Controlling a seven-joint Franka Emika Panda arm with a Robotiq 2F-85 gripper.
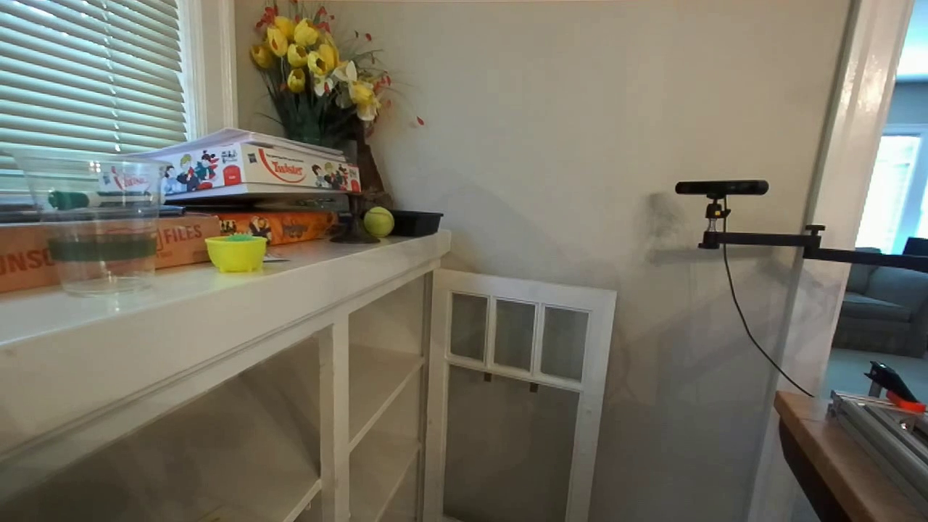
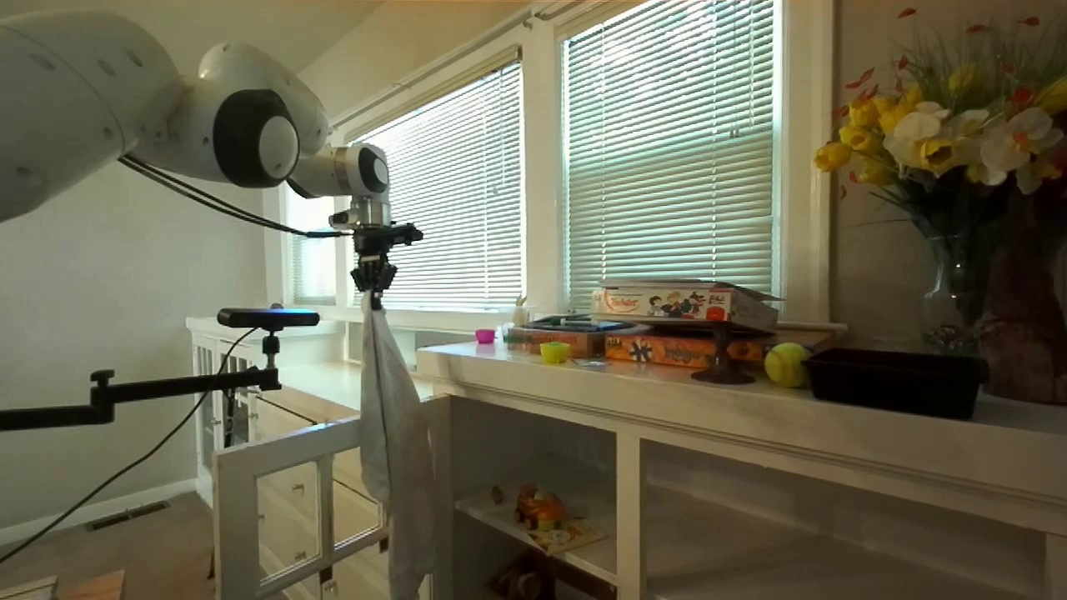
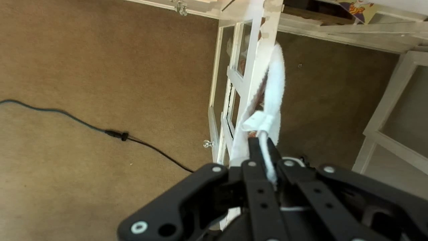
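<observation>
A long white cloth (image 2: 393, 430) hangs straight down from my gripper (image 2: 372, 292), which is shut on its upper end. From the wrist, the cloth (image 3: 275, 86) lies over or close beside the top edge of an open cabinet door (image 3: 233, 82); I cannot tell whether it touches. A pinched strip of it passes between my gripper's fingertips (image 3: 256, 145). In the second exterior view the same door (image 2: 290, 450) stands just left of the cloth. Neither my gripper nor the cloth appears in the first exterior view.
On the white counter (image 1: 348, 270) stand stacked game boxes (image 1: 261, 170), a yellow cup (image 1: 236, 253), a clear plastic cup (image 1: 100, 226), a tennis ball (image 2: 787, 364) and a black tray (image 2: 897, 380). A cable (image 3: 60, 113) crosses the brown floor, otherwise largely clear at left.
</observation>
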